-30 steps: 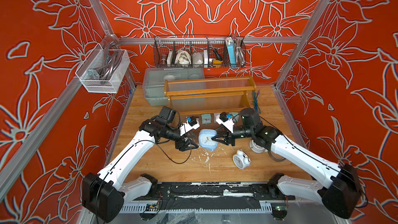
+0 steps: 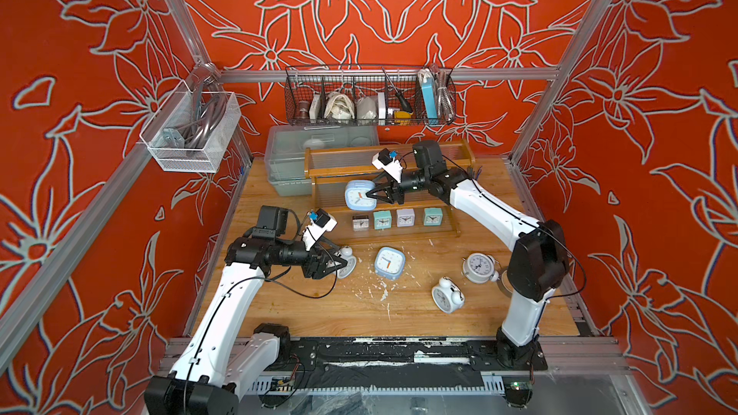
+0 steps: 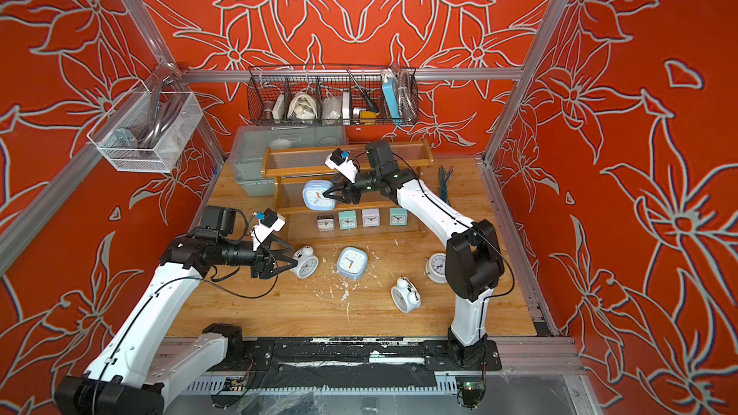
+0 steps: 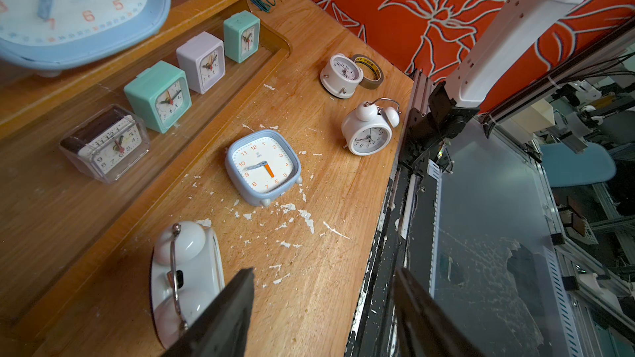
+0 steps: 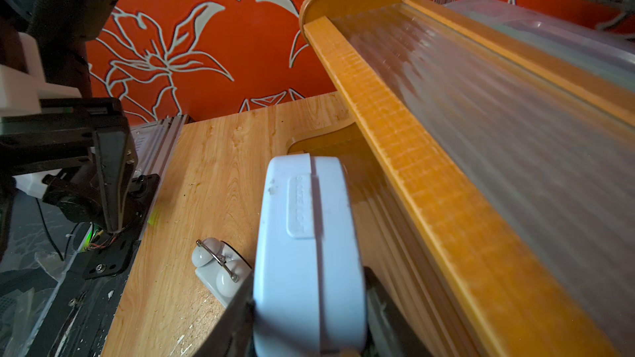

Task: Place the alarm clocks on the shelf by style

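Note:
A light-blue rounded-square clock point(image 2: 359, 195) is held up in front of the wooden shelf's point(image 2: 384, 171) middle level, with my right gripper point(image 2: 382, 193) shut on its side. A similar blue clock point(image 2: 389, 263) lies face up on the table. Several small square clocks stand along the lowest level, among them a teal one point(image 4: 157, 96), a lilac one point(image 4: 201, 61) and a clear-cased one point(image 4: 105, 143). Two white twin-bell clocks, one at the left point(image 3: 305, 263) and one at the front point(image 3: 406, 294), rest on the table. My left gripper is part open and empty, beside the left twin-bell clock.
A round white clock point(image 2: 479, 267) and a roll of tape point(image 4: 368, 71) are at the table's right. A clear bin point(image 2: 288, 176) sits behind the shelf's left end. The shelf's upper levels look empty. The table with clocks and pale flecks on it lies in front.
My right gripper has carried the blue clock up and back from above the table to the shelf. The left gripper has drawn away to the left, and a blue clock on the table is now uncovered.

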